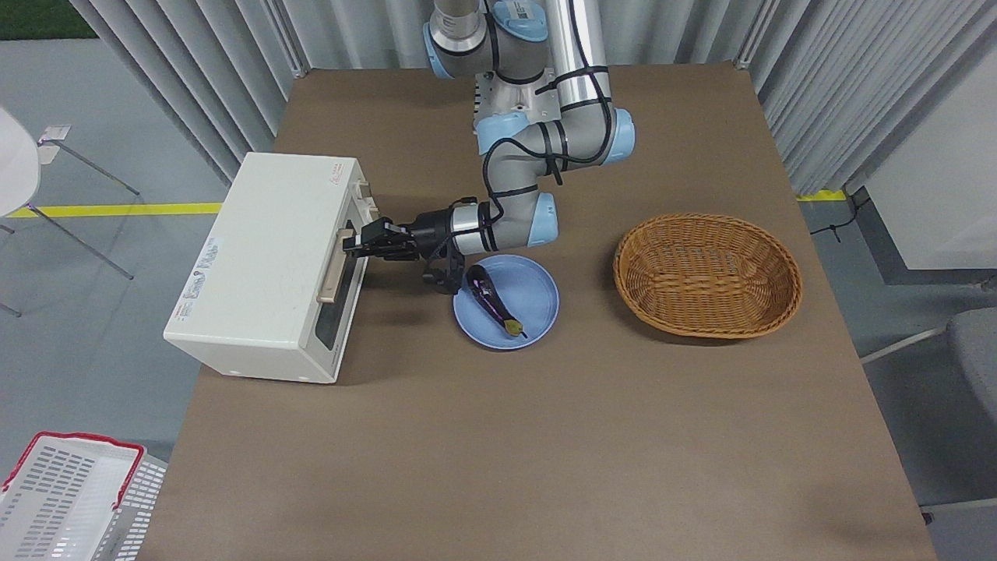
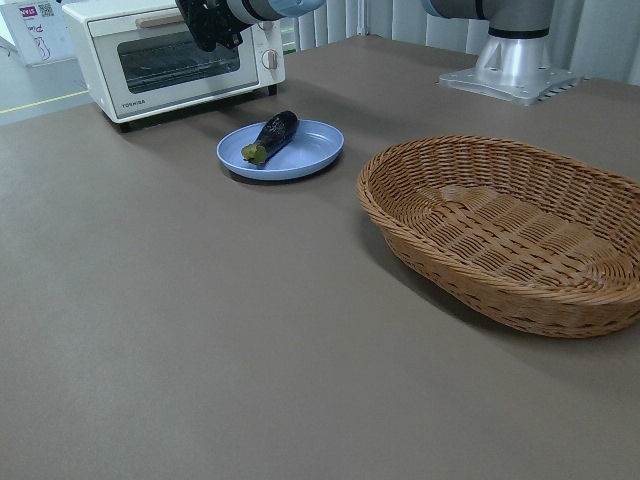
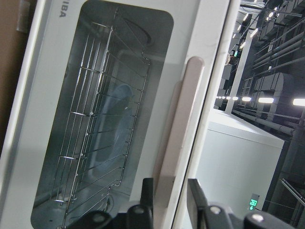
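Note:
The white Toshiba toaster oven (image 1: 248, 262) stands on the left of the table, its glass door closed and a wire rack seen inside. My gripper is at the oven's pale door handle (image 3: 183, 114), open, its two black fingers on either side of the handle's lower part; whether they touch it I cannot tell. In the front view the gripper reaches the oven's right face. A dark eggplant (image 1: 486, 294) lies on a blue plate (image 1: 530, 308) beside the oven, below the arm.
A wicker basket (image 1: 707, 276) sits on the right of the plate. The front half of the table (image 1: 561, 449) is clear. A white plastic crate (image 1: 70, 500) stands off the table at the lower left.

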